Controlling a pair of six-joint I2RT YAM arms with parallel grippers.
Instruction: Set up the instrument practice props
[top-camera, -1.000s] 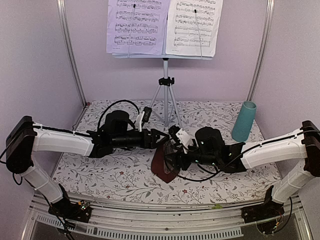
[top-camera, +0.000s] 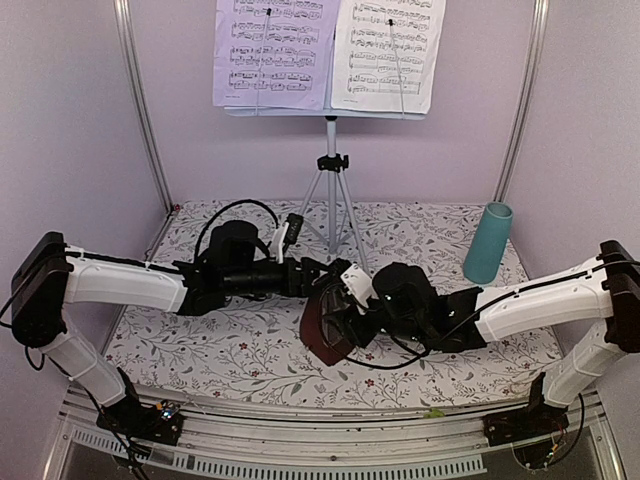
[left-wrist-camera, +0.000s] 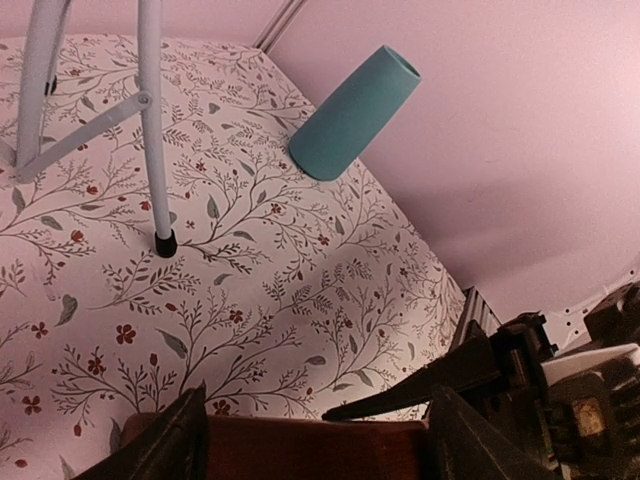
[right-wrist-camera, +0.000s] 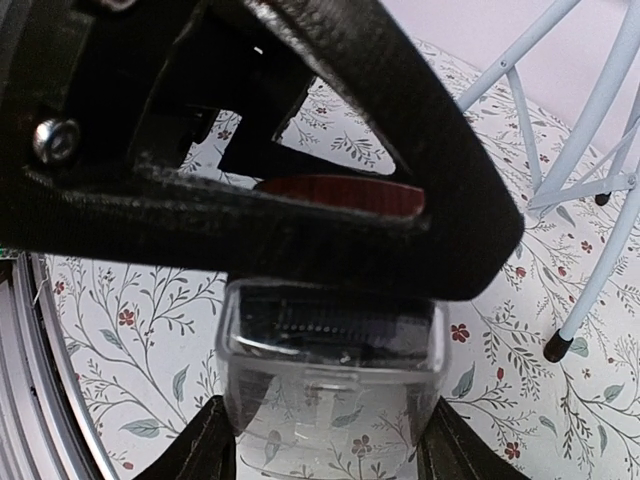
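Observation:
A dark red wedge-shaped body (top-camera: 316, 333) stands tilted near the table's middle, its top close to both hands. In the left wrist view its red face (left-wrist-camera: 310, 448) spans the gap between my left gripper's fingers; the left gripper (top-camera: 318, 278) is shut on it. A clear plastic cover (right-wrist-camera: 330, 385) fills the space between my right gripper's fingers, and the right gripper (top-camera: 348, 318) is shut on it. This cover lies against or very close to the red body; contact is hidden. One black left finger crosses in front of the right wrist camera.
Behind the hands rises a grey music stand (top-camera: 332, 180) with two sheets (top-camera: 275, 50) clipped on it. A teal cup (top-camera: 488, 243) stands at the back right. The flowered tabletop (top-camera: 220, 350) is bare at front left and front right.
My right gripper has shifted slightly left and lower, closer to the red body, along with the clear cover. The left arm looks unchanged.

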